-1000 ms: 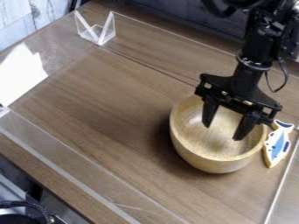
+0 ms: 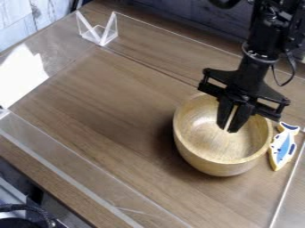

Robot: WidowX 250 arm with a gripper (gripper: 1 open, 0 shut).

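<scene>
A light wooden bowl point(image 2: 209, 151) stands on the wooden table, right of centre. My black gripper point(image 2: 233, 120) reaches down into it from above, its fingers drawn close together inside the bowl's rim. Whether anything small is between the fingertips cannot be made out. A flat fish-shaped piece point(image 2: 283, 147), white, yellow and blue, lies against the bowl's right side.
A small white angular stand point(image 2: 99, 31) is at the back left. A bright white patch lies at the left edge. The middle and left of the table point(image 2: 107, 116) are clear. Dark cables show at the lower left.
My gripper's fingers, spread apart a second ago, have closed together inside the bowl. The bowl and fish piece have not moved.
</scene>
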